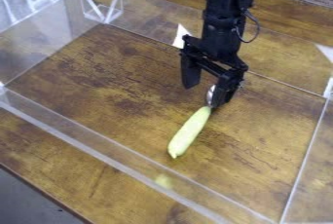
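Observation:
My black gripper (205, 86) is open, low over the wooden board at the centre right, its right finger over a silver spoon (213, 98) that it partly hides. The spoon's long, thick pale yellow-green handle (189, 132), like a toy vegetable, points down-left. I cannot tell whether the fingers touch the spoon.
A clear-walled enclosure (81, 132) surrounds the wooden work area (92, 82). The left and lower right of the board are bare. A white railing stands beyond the upper left.

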